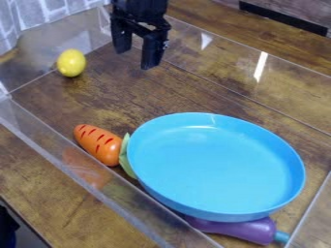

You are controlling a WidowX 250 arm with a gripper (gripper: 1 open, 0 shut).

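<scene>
The black gripper (137, 48) hangs over the back middle of the wooden table, its two fingers spread apart with nothing seen between them. To its left lies a yellow lemon (72, 63). In front, a toy carrot (99, 143) lies beside a large light blue plate (216, 163), with something pale yellow-green partly hidden at the plate's left edge. A purple eggplant (239, 229) is partly hidden under or behind the plate's front edge.
Clear plastic walls (39, 129) border the wooden surface (123, 92) along the sides. The middle and back right of the surface are bare.
</scene>
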